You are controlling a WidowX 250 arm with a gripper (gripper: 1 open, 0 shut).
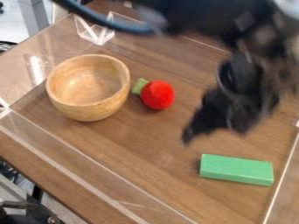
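Observation:
A wooden bowl [87, 92] rests on the left part of the wooden table, with a red plush vegetable with a green top [156, 94] just to its right. A green rectangular block [236, 169] lies at the lower right. My gripper [193, 131] is blurred above the table, up and left of the green block and apart from it; it looks shut, with nothing visible between its fingers.
Bare table [135, 157] spans the middle and lower area. Clear panel edges run along the table's left and right sides, and a dark cable arches over the top.

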